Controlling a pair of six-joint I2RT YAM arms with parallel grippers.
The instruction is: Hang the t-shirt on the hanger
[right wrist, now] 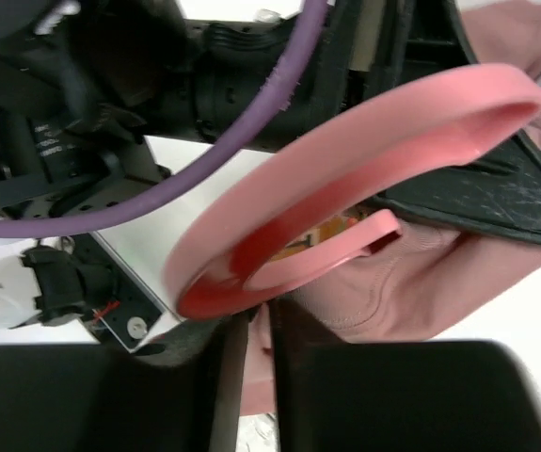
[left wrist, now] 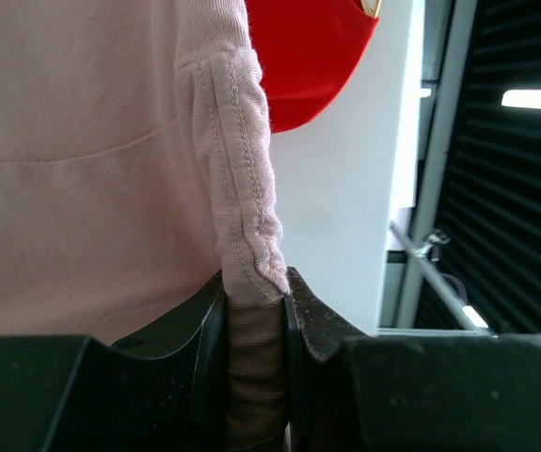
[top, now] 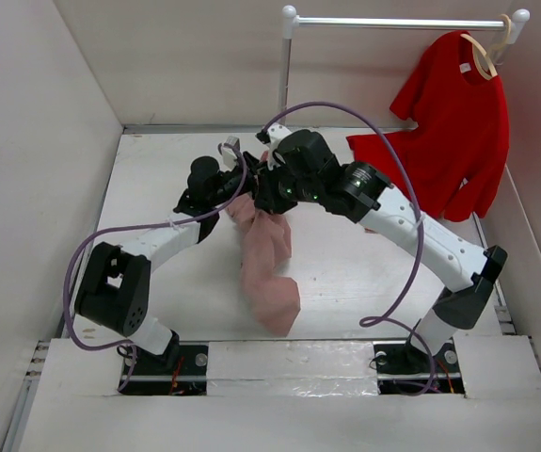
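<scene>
A pink t shirt (top: 268, 282) hangs between my two grippers above the white table, its lower part trailing toward the front. My left gripper is shut on a seamed, hemmed part of the pink shirt (left wrist: 101, 198). My right gripper is at the shirt just beside the left one, fingertips close together against pink cloth; whether they grip it is unclear. A pink plastic loop, likely the hanger (right wrist: 345, 151), crosses in front of the left gripper in the right wrist view. In the top view both grippers overlap and hide their fingertips.
A red shirt (top: 453, 122) hangs on a wooden hanger from the rail (top: 392, 24) at the back right, its lower part reaching the table. The table (top: 148, 179) is clear at the back left. Walls enclose both sides.
</scene>
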